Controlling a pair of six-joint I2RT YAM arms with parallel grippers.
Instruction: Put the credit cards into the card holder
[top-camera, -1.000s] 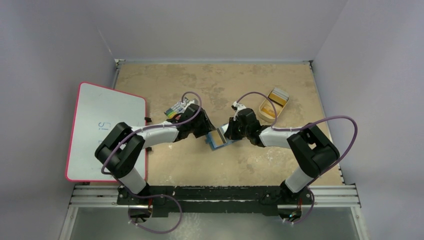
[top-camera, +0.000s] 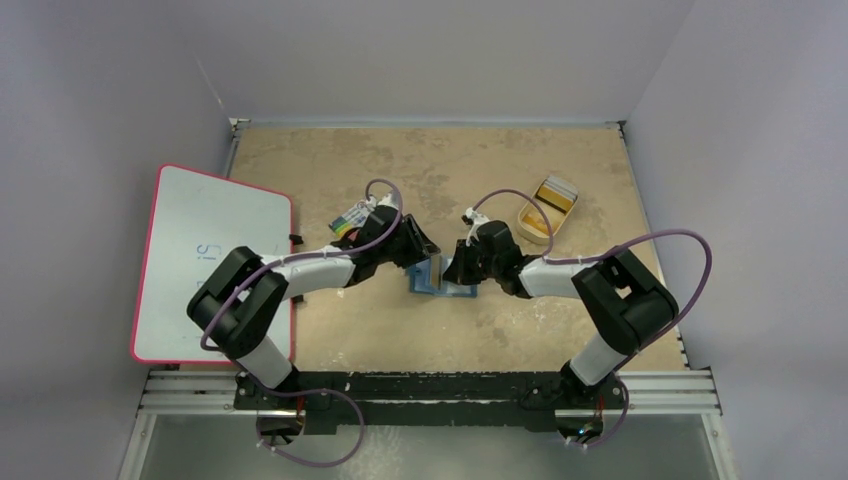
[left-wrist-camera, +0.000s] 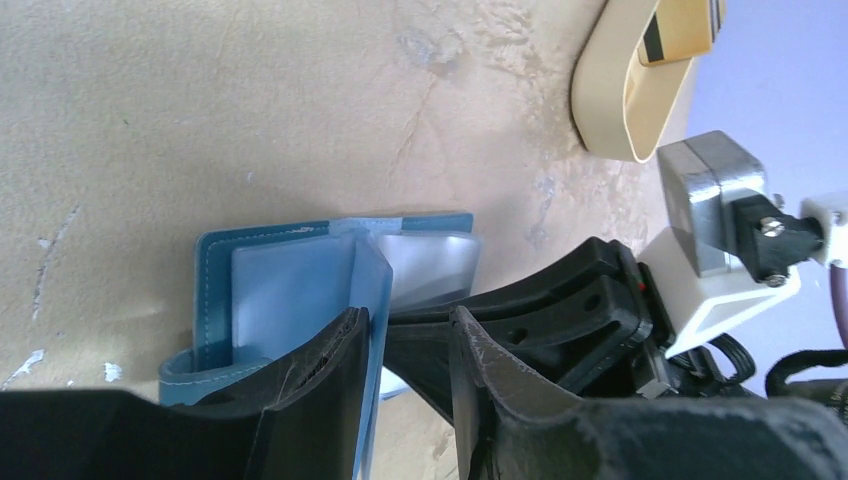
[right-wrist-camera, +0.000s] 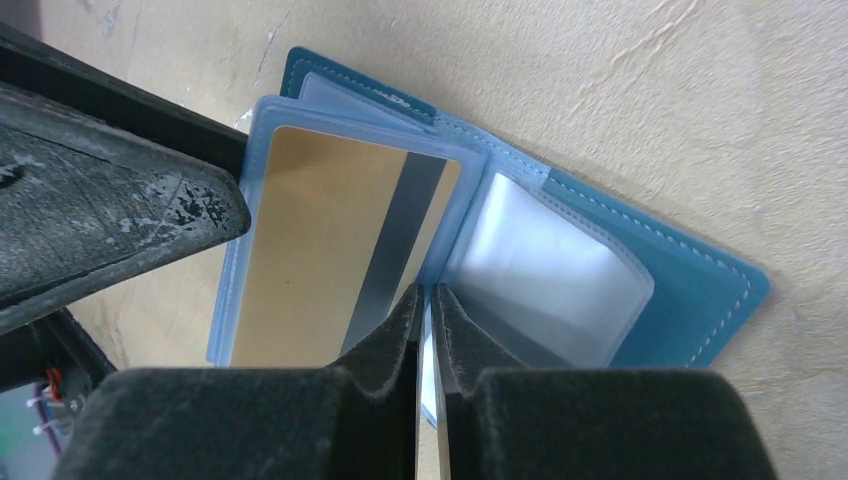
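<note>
The blue card holder (top-camera: 424, 284) lies open on the table between both grippers. One clear-blue page with a gold, dark-striped card (right-wrist-camera: 325, 225) in it stands tilted up from the holder. In the left wrist view this raised page (left-wrist-camera: 371, 300) is seen nearly edge-on, close to one finger of my left gripper, whose fingers are open. My right gripper is low over the holder's fold, its fingertips parted by a narrow gap, beside a clear sleeve (right-wrist-camera: 550, 275). Whether a page edge sits in that gap is unclear.
A beige box (top-camera: 535, 222) with gold cards stands at the back right. Colourful cards (top-camera: 350, 219) lie behind the left arm, partly hidden. A whiteboard (top-camera: 210, 265) covers the left side. The table's middle front is clear.
The card page has risen from lying nearly flat to standing steeply. The holder has turned straighter. My left gripper has shifted slightly; the right one has moved only a little.
</note>
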